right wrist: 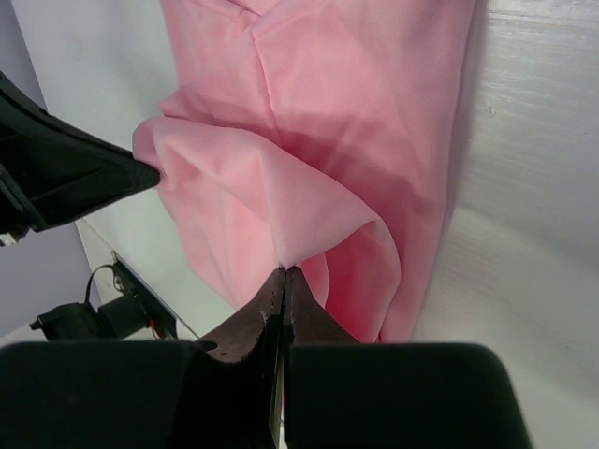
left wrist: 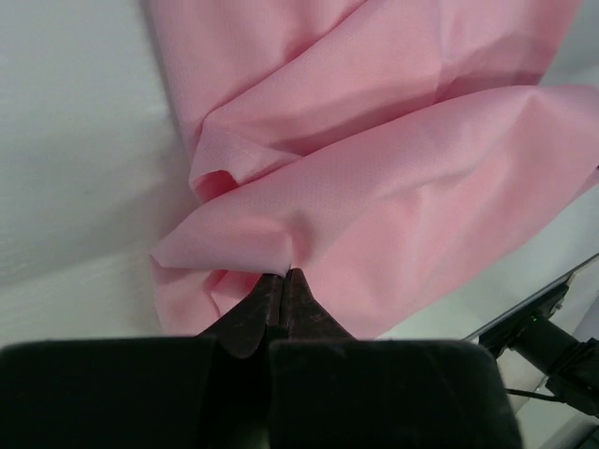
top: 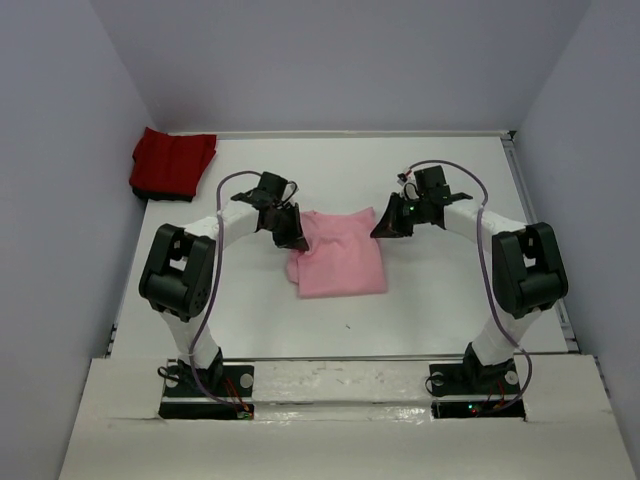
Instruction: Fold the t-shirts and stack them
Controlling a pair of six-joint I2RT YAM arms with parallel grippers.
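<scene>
A pink T-shirt [top: 340, 262] lies partly folded in the middle of the white table. My left gripper [top: 300, 244] is at its left edge, shut with a raised fold pinched at its tips, as the left wrist view [left wrist: 286, 276] shows. At the shirt's upper right, my right gripper [top: 376, 234] is also shut on the fabric; in the right wrist view [right wrist: 289, 273] a fold rises to its tips. The shirt's lower layers spread beneath both raised folds.
A folded red cloth [top: 172, 158] with a dark edge lies at the table's back left corner. The table [top: 230, 300] is bare around the pink shirt, and walls border it at the back and sides.
</scene>
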